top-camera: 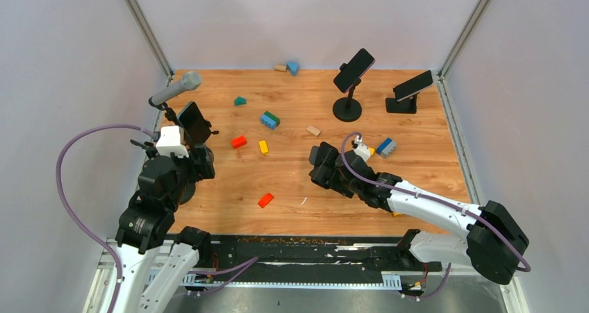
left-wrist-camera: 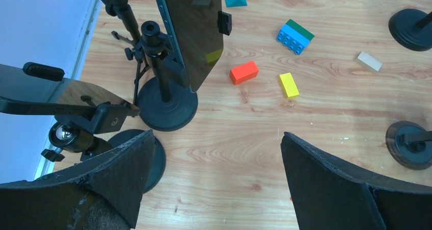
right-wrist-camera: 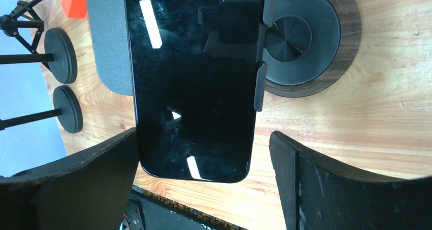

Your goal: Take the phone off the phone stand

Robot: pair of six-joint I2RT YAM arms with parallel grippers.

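My right gripper stands open in the right wrist view, its fingers either side of the lower end of a glossy black phone [right-wrist-camera: 196,87]; whether they touch is unclear. The phone rests in a stand with a round base [right-wrist-camera: 311,46]. In the top view, my right gripper [top-camera: 323,164] largely hides that phone. My left gripper is open above the left part of the table, near phones on stands [left-wrist-camera: 191,36] and a lower holder [left-wrist-camera: 76,107]. Two more phones [top-camera: 354,70] [top-camera: 413,84] stand on stands at the back right.
A microphone [top-camera: 177,87] on a stand is at the left. Coloured blocks, including a red one [top-camera: 239,141] and a yellow one [top-camera: 263,147], lie loose on the wooden table [top-camera: 292,216]. Walls border both sides.
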